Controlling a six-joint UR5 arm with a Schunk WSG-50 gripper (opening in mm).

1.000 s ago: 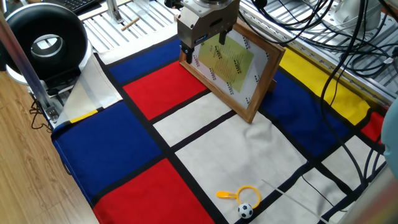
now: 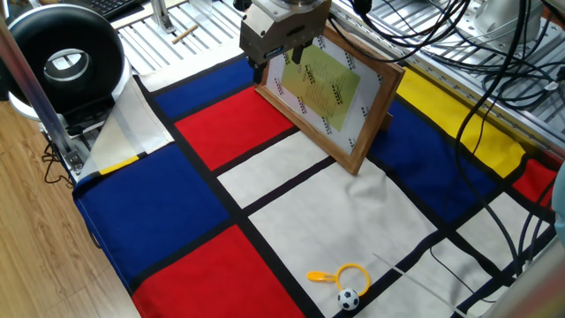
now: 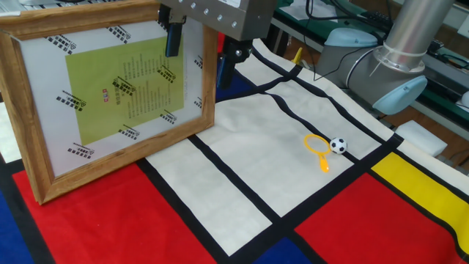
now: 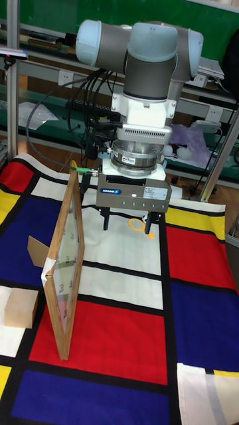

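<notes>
My gripper [image 2: 277, 65] is open and empty, its two dark fingers pointing down in front of the picture frame's face. Exterior view 2 shows the gripper [image 3: 198, 71] overlapping the upper right part of the frame. A wooden picture frame [image 2: 359, 146] with a green and white printed sheet stands upright, leaning slightly back. Edge-on in exterior view 3, the frame [image 4: 78, 241] is to the left of the gripper [image 4: 127, 230], apart from it. On the cloth lie a yellow magnifier-like ring with a handle [image 2: 320, 276] and a small soccer ball [image 2: 349, 299] touching or nearly touching it.
A small cardboard-coloured block [image 4: 21, 308] rests on the cloth behind the frame. Black cables [image 2: 459, 146] hang over one side of the table. A round black device [image 2: 66, 66] is at the far left corner. Much of the coloured cloth is clear.
In exterior view 1 my gripper has shifted slightly left and upward over the past second. The frame, ring and ball have stayed put.
</notes>
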